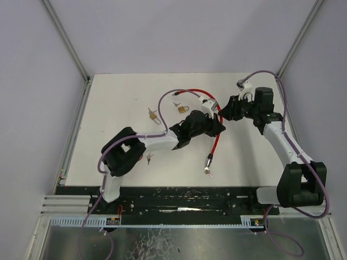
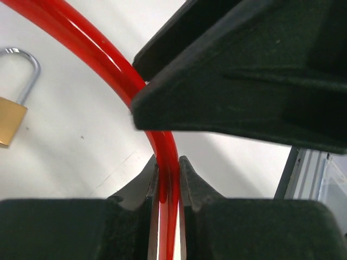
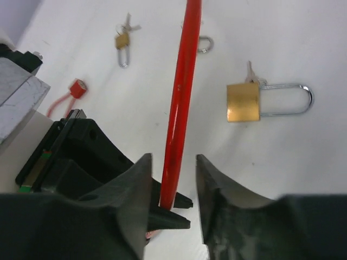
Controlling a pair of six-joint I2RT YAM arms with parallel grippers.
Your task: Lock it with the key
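Observation:
A red cable (image 1: 214, 147) arcs down the board to a metal end (image 1: 209, 162) with a key-like piece below. My left gripper (image 1: 216, 123) is shut on that cable. Just above, my right gripper (image 1: 227, 114) surrounds the cable, fingers somewhat apart; in the left wrist view its dark fingers cross over it. A brass padlock with a long silver shackle lies nearby, keys beside it; the same padlock (image 2: 8, 119) shows in the left wrist view.
Smaller padlocks with keys (image 1: 154, 116) (image 3: 122, 40) and loose keys (image 1: 149, 158) lie on the white board (image 1: 116, 97). The board's upper left is clear.

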